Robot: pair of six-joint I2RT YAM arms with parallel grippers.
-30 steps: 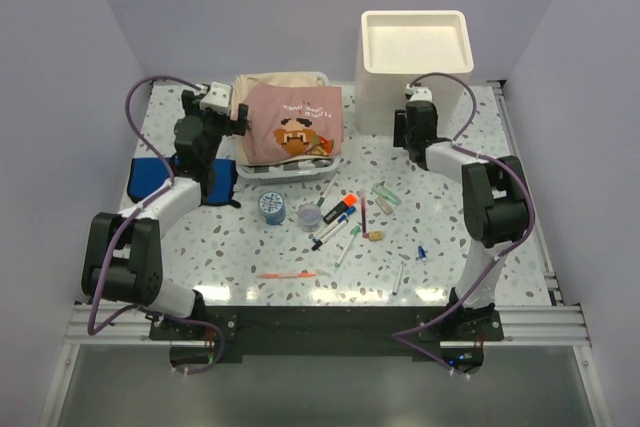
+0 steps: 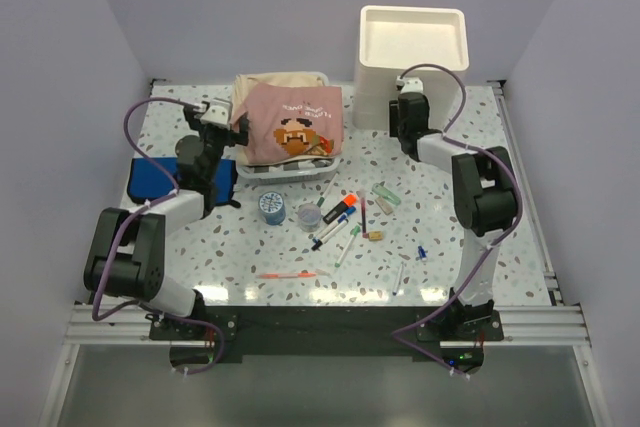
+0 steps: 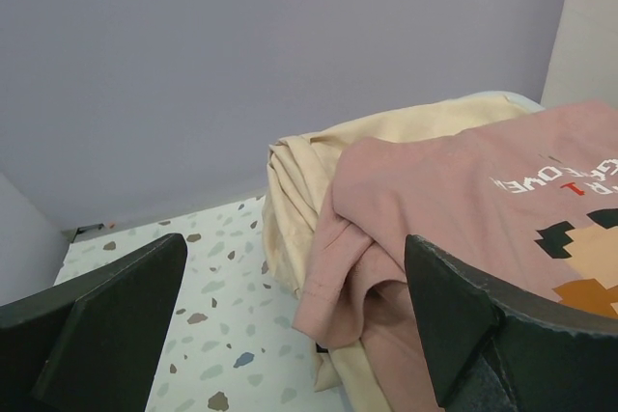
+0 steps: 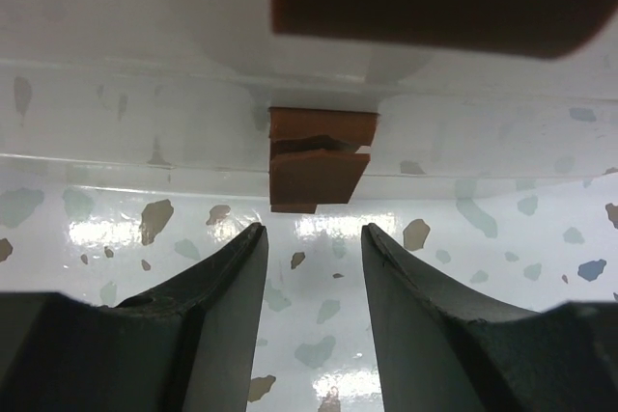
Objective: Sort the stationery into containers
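Observation:
A white box stands at the back right; my right gripper is at its front face, fingers apart, with floor visible between them and a brown tab just beyond. My left gripper stands open at the left end of a clear bin heaped with pink and cream cloth. Pens, a blue-lidded jar, a small clear cup, green items and an orange knife-like item lie on the table.
A blue flat case lies at the left under my left arm. The right edge and front right of the speckled table are fairly clear. Grey walls enclose the back and sides.
My right arm has shifted slightly left along the box's front. My left gripper has come slightly toward the front. The loose stationery is unchanged.

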